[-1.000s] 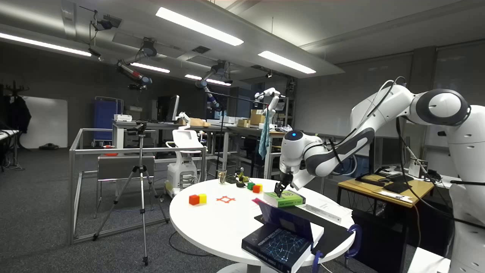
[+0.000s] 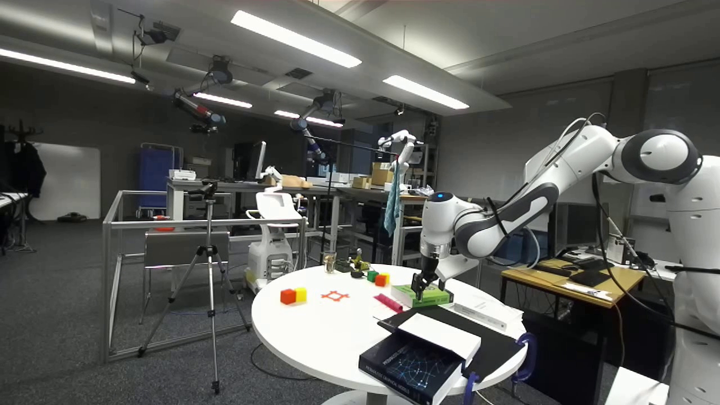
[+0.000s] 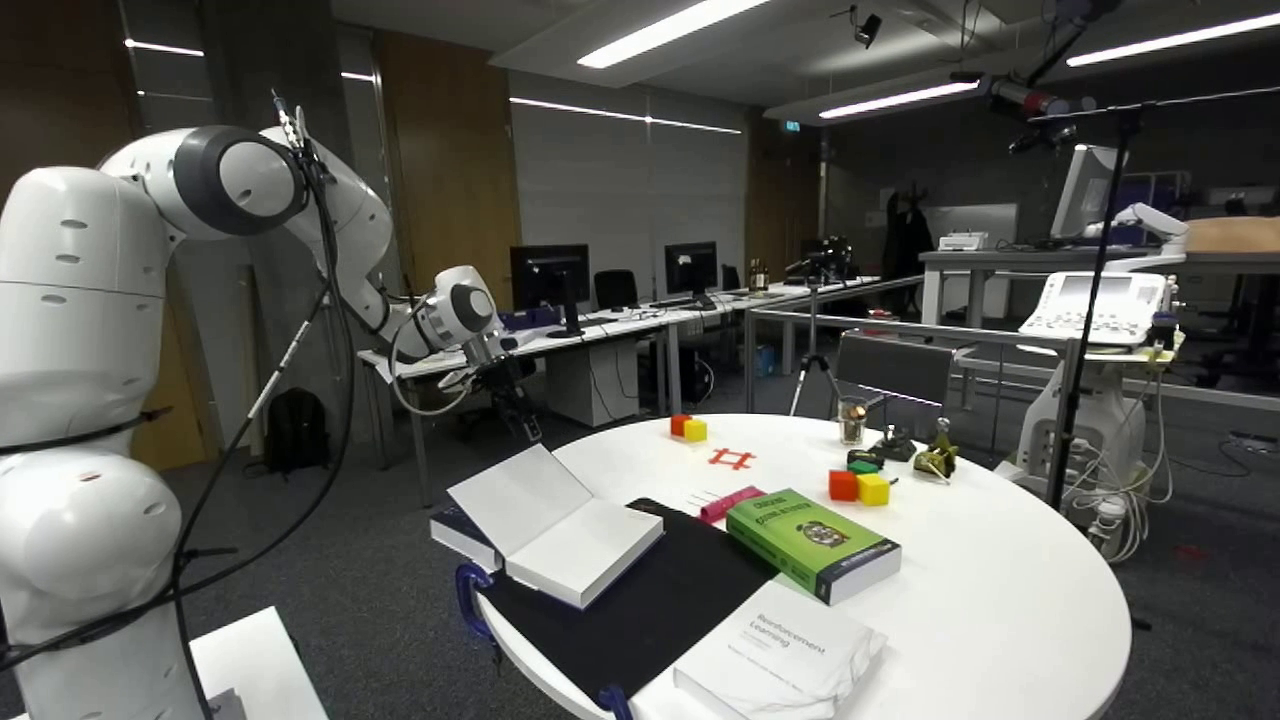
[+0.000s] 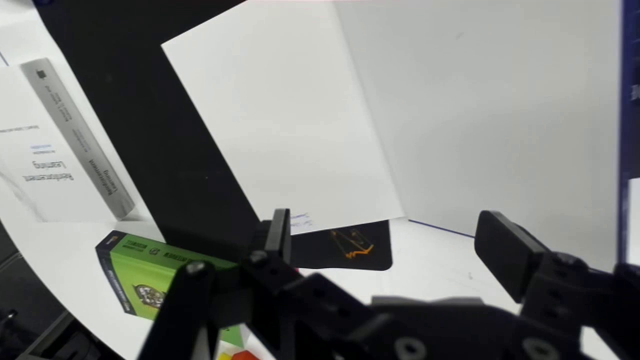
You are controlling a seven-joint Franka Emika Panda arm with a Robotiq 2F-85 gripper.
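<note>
A book lies open on a black mat [image 3: 624, 618], its white page [image 3: 585, 546] facing up and its white-lined cover [image 3: 518, 498] tilted open towards the arm's side in exterior view 2. The cover's inner face [image 4: 486, 114] and the page [image 4: 282, 120] fill much of the wrist view. My gripper is open, its two black fingers wide apart with only the table and book seen between them. In exterior view 1 the gripper [image 2: 430, 284] hangs above the table in line with the green book; no contact with the open book can be made out.
A dark blue book [image 2: 412, 368] lies at the table edge beside the open one. Near the mat are a green book [image 3: 810, 540], a white book [image 3: 780, 654] and a pink object [image 3: 728, 504]. Coloured cubes [image 3: 858, 486] stand farther off; blue clamps [image 3: 474, 600] grip the edge.
The book's cover, upright with its dark blue outside showing a second ago, has swung down open, so white shows now. My gripper has shifted slightly right and down in exterior view 1.
</note>
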